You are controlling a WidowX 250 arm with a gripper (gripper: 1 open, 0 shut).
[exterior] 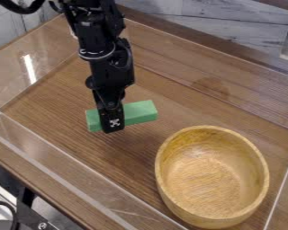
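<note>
My black gripper (111, 114) reaches down from the top left, shut on a green rectangular block (138, 113). The block lies horizontally across the fingertips, close above or on the wooden table; I cannot tell whether it touches the surface. To the lower right of it is a large yellow oval bowl (211, 193), apart from the block, with nothing visible inside.
The wooden table (219, 81) is clear behind and to the left of the bowl. A pale wall runs along the back, and black cables lie at the lower left edge.
</note>
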